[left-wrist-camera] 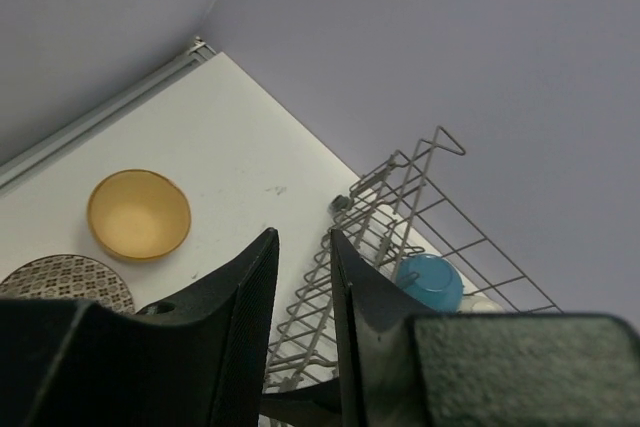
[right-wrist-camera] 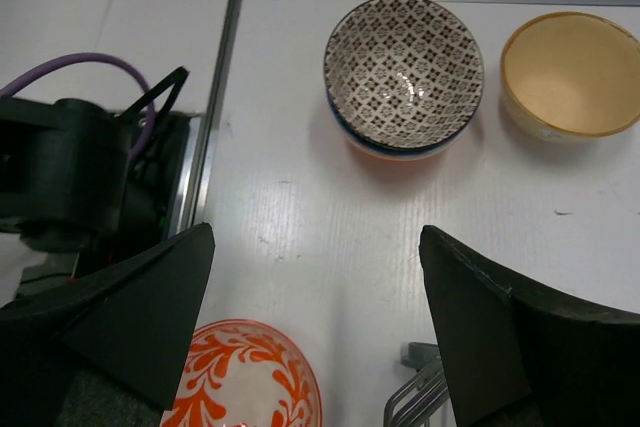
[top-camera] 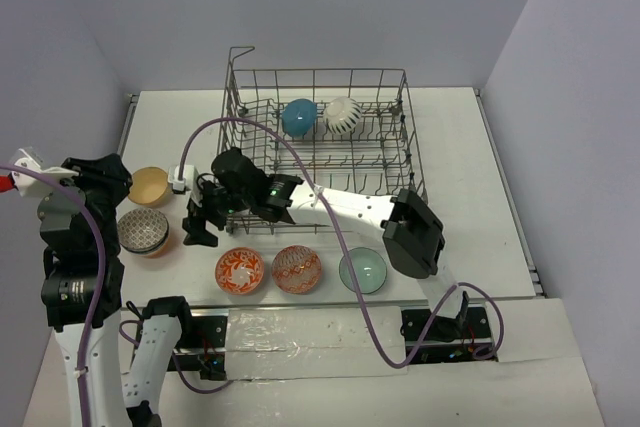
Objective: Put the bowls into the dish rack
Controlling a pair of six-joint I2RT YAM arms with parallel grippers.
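Observation:
The wire dish rack (top-camera: pixel 330 170) has a blue bowl (top-camera: pixel 299 117) and a white striped bowl (top-camera: pixel 342 115) standing at its back. On the left of the table are a yellow bowl (top-camera: pixel 150 187) and a dark-patterned bowl (right-wrist-camera: pixel 405 72), which seems nested in another. An orange-white bowl (top-camera: pixel 240 271), a red-patterned bowl (top-camera: pixel 297 269) and a green bowl (top-camera: pixel 363 270) line the front. My right gripper is open and empty, right of the patterned bowl. At the far left, my left gripper is open, its fingers a small gap apart with nothing between.
My right arm (top-camera: pixel 340 209) stretches across the rack's front part. Walls rise at the left, back and right. Table surface (top-camera: pixel 465 197) right of the rack is bare.

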